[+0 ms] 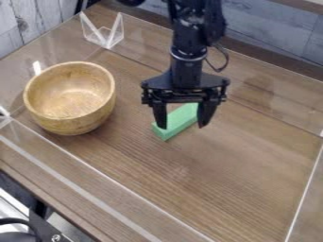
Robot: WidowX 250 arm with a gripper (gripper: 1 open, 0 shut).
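A green block [176,122] lies on the brown tabletop [228,189] near the middle of the view. My dark gripper [184,98] hangs over it, its fingers spread open to left and right, partly hiding the block's upper end. Whether the fingers touch the block is hard to tell.
A large tan bowl [72,104] stands at the left. A clear plastic V-shaped stand [104,30] is at the back left. The right and front of the table are clear.
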